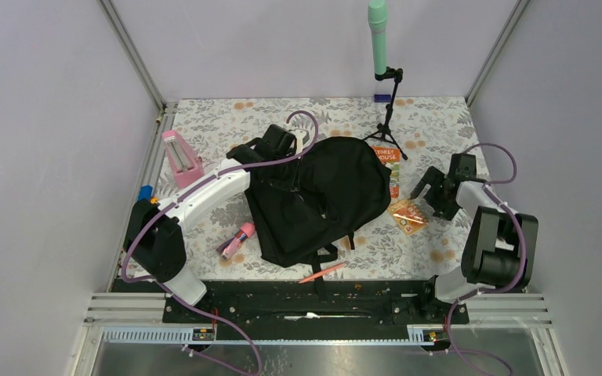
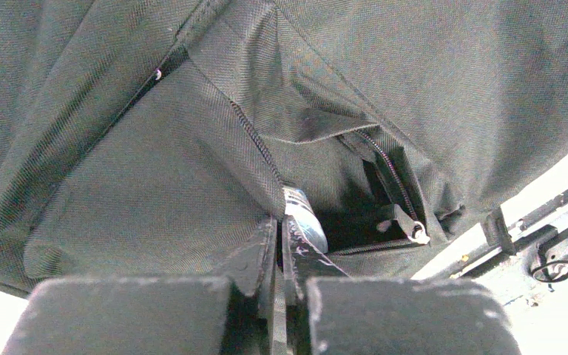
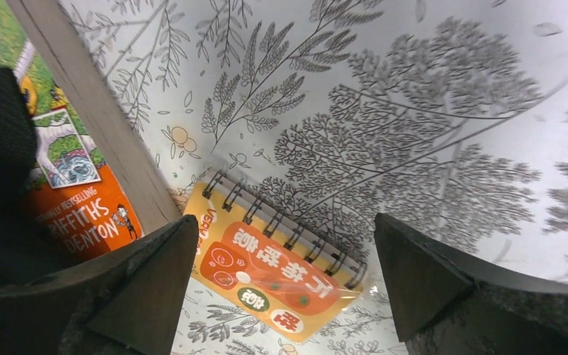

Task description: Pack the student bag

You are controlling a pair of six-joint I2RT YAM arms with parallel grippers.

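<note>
The black bag [image 1: 329,188] lies open mid-table. My left gripper is shut at an inner pocket, where a shiny silver-blue item [image 2: 303,218] shows just beside the fingertips; whether fabric is between them is unclear. My right gripper stands open over an orange spiral notebook [image 3: 266,270], right of the bag. A storybook [image 1: 387,154] lies partly beside the bag's right edge. A pink bottle [image 1: 230,246] and a coral pen-like item [image 1: 321,272] lie at the front.
A pink case [image 1: 186,164] and blue item [image 1: 144,193] are at the left. A tripod [image 1: 386,125] stands behind the books. Bare table shows at the back right.
</note>
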